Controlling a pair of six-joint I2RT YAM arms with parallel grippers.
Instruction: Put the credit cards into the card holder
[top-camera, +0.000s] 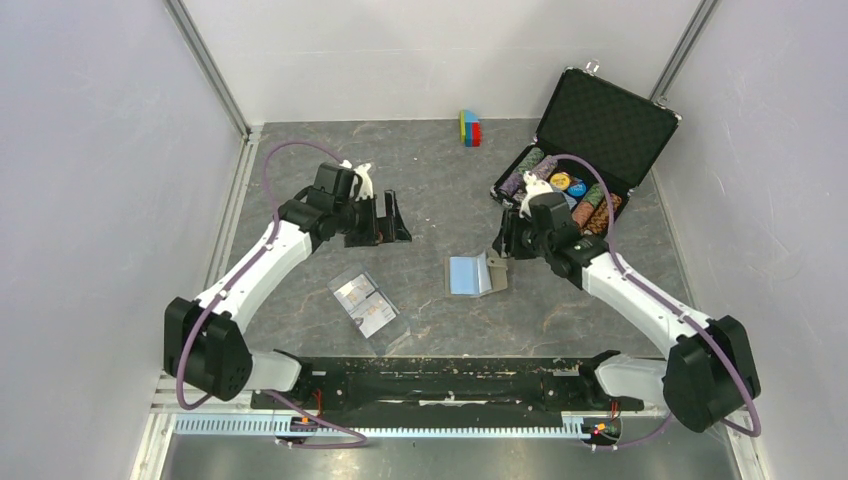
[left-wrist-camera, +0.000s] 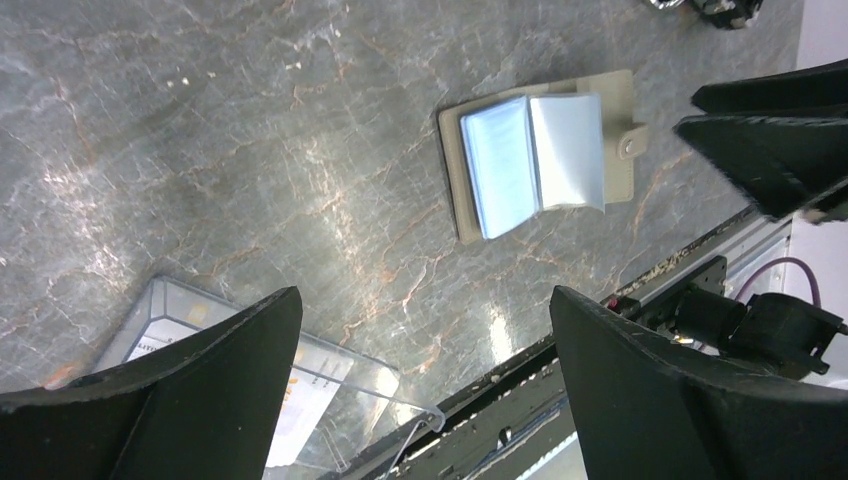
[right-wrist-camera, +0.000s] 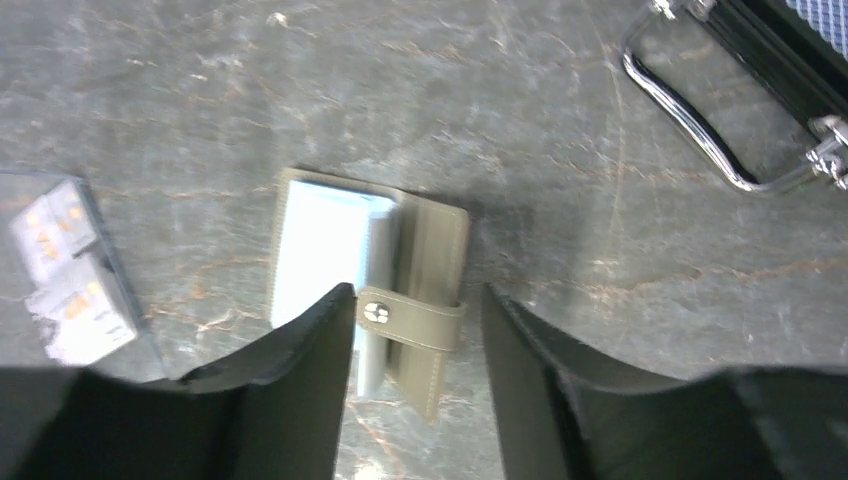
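Observation:
A beige card holder (top-camera: 497, 275) with a blue inner panel and clear sleeves lies right of centre; in the right wrist view its snap strap (right-wrist-camera: 410, 318) shows. A clear tray with white cards (top-camera: 368, 308) lies at lower left, also partly seen in the left wrist view (left-wrist-camera: 168, 335). My left gripper (top-camera: 385, 220) stands open above the table, left of the holder, empty. My right gripper (top-camera: 508, 235) is above the holder's upper right, fingers apart, nothing visible between them but the holder beneath.
An open black case of poker chips (top-camera: 590, 170) sits at back right, its metal handle (right-wrist-camera: 690, 120) near the right gripper. Coloured blocks (top-camera: 470, 128) stand at the back. The table between the holder and the blocks is clear.

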